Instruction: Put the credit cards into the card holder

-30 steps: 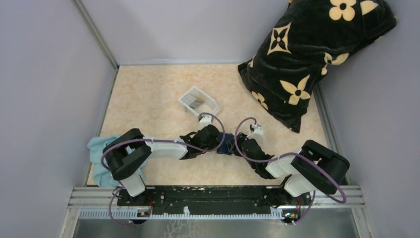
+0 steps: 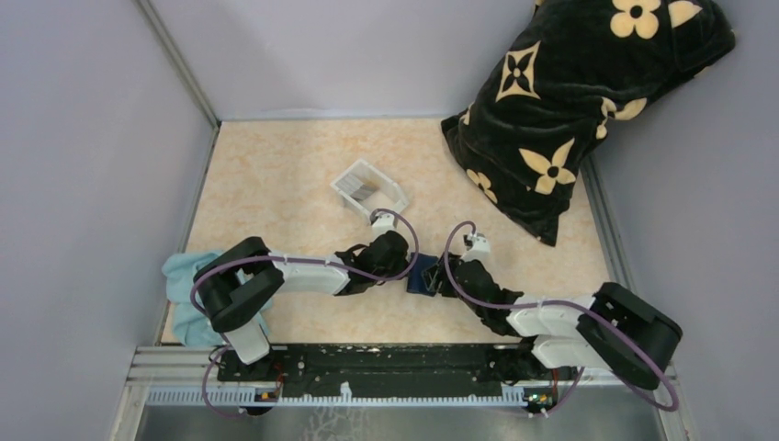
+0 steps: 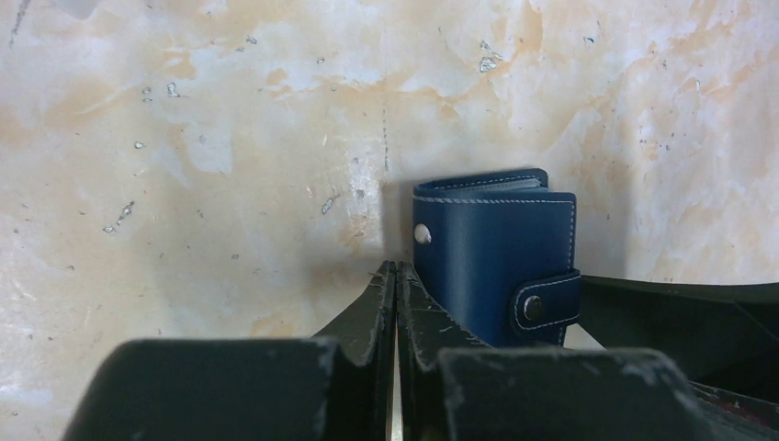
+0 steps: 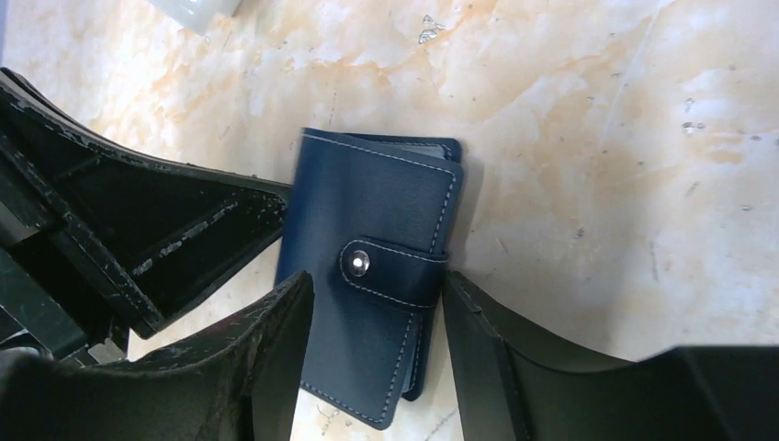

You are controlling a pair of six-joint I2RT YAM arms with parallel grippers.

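The card holder is a dark blue, white-stitched wallet [image 3: 487,243] lying on the table between my two grippers, its strap [image 4: 395,271] folded over the front cover at the button. A pale layer shows inside its slightly parted end; I cannot tell whether that is cards or sleeves. My left gripper is shut beside the holder's left edge, nothing visible between its fingers. My right gripper is open, one finger over the cover and the other fingertip [image 4: 459,289] by the strap's edge. In the top view both arms partly cover the holder [image 2: 422,275].
A white open-topped box [image 2: 397,190] with a grey striped part inside stands behind the left gripper. A black patterned cushion [image 2: 570,110] fills the back right, and a light blue cloth [image 2: 186,317] lies at the left edge. The table's back left is clear.
The card holder has shifted slightly right and toward the front edge. My right arm's elbow has swung right and forward, its gripper moving a little. The left arm looks nearly unchanged.
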